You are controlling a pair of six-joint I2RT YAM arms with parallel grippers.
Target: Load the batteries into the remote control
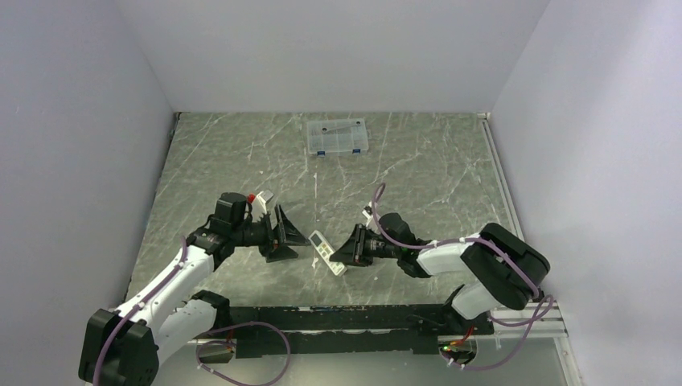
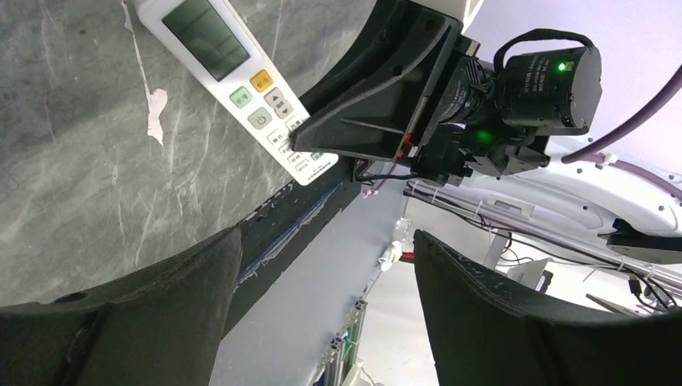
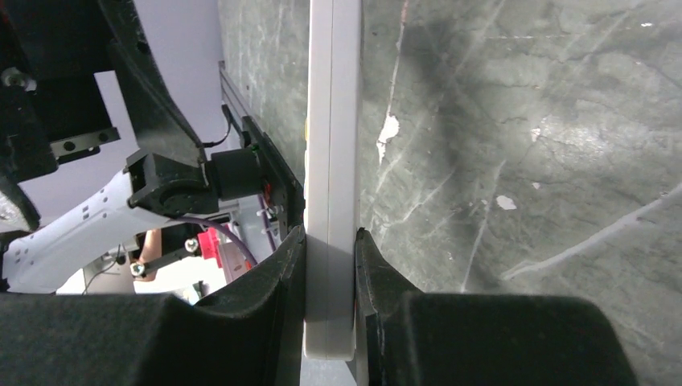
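The white remote control (image 1: 323,247) is off the left side of my right gripper (image 1: 336,258), which is shut on its lower end. In the left wrist view the remote (image 2: 252,98) turns its screen and buttons to the camera. Edge-on in the right wrist view, the remote (image 3: 331,169) runs between the two fingers. My left gripper is open and empty, left of the remote's screen end in the top view. The battery compartment is hidden. No battery can be made out for certain.
A clear compartment box (image 1: 337,137) with blue latches lies at the back of the grey marbled table (image 1: 434,169). Small dark spots show in it, too small to identify. Free room lies between the box and both arms.
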